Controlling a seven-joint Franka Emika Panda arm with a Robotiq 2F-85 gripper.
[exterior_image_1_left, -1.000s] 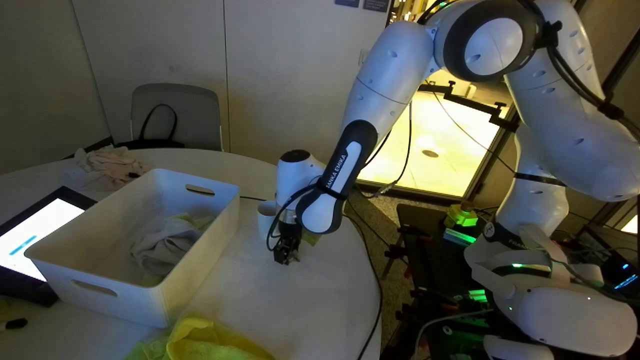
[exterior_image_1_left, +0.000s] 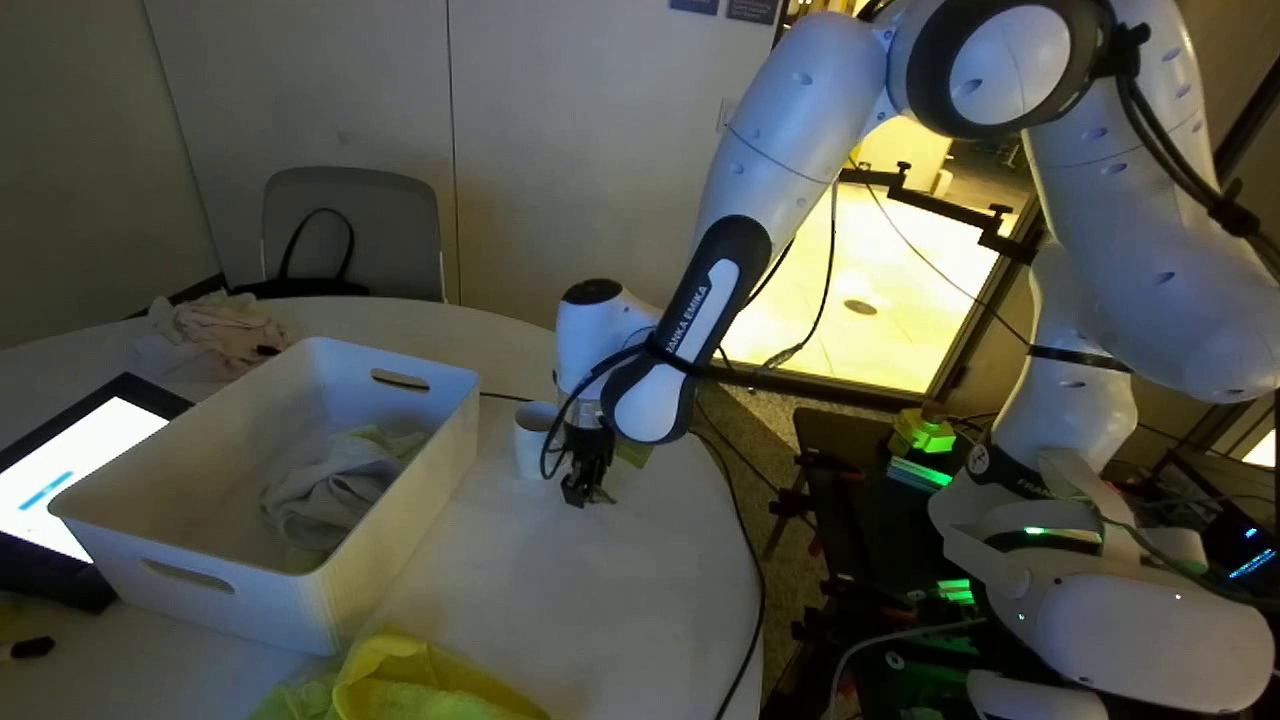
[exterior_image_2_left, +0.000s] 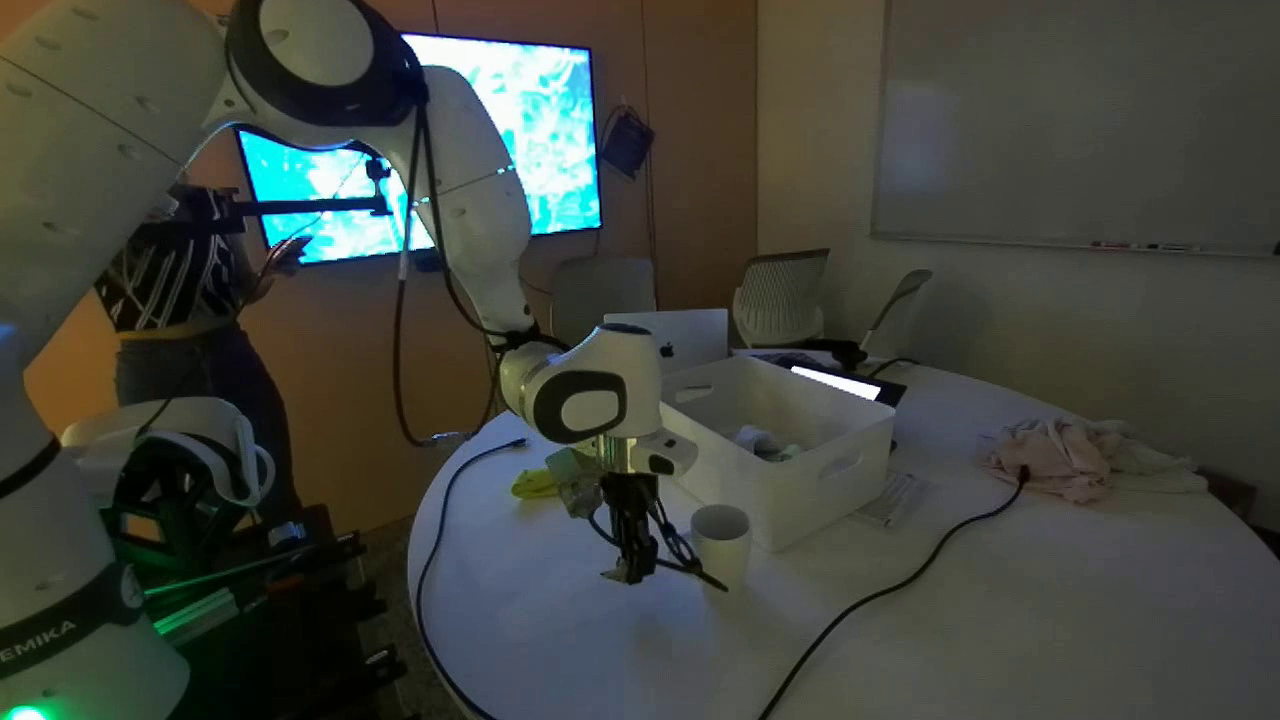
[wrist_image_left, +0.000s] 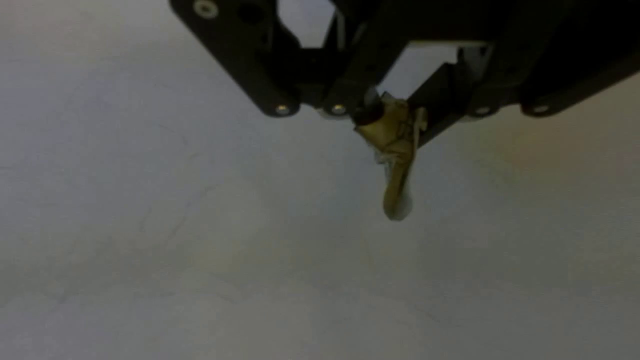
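Note:
My gripper (exterior_image_1_left: 587, 490) is shut on a small crumpled brown-gold item (wrist_image_left: 394, 144), whose narrow rounded end sticks out past the fingertips in the wrist view. What the item is, I cannot tell. Exterior view 2 has the gripper (exterior_image_2_left: 632, 569) pointing down over the white table, in front of and to the left of a white cup (exterior_image_2_left: 721, 546). In exterior view 1 that cup (exterior_image_1_left: 530, 439) stands just behind and left of the gripper, partly covered by a cable loop.
A large white bin (exterior_image_1_left: 396, 518) holding grey cloth (exterior_image_1_left: 333, 490) stands left of the gripper. Yellow cloth (exterior_image_1_left: 420, 682) lies at the front edge, pinkish cloth (exterior_image_2_left: 1056, 458) across the table. A black cable (exterior_image_2_left: 882, 594) crosses the tabletop. Bare table lies in front of the gripper.
In exterior view 1 my gripper has risen a little and shifted slightly to the right. The cup, bin and cloths have stayed put.

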